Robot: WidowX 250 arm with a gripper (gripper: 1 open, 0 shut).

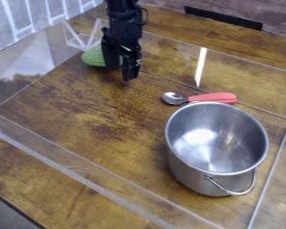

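Observation:
My black gripper (124, 64) hangs low at the upper middle of the wooden table, open, beside a green object (96, 56) that lies just left of it and is partly hidden behind it. A spoon with a red handle (211, 97) lies to the right, toward the middle. A large steel pot (216, 141) with a wire handle stands at the lower right.
Clear plastic walls (26, 85) border the work area on the wooden table (79, 134). The left and centre of the table are bare. A pale wall with white lines runs behind at the upper left.

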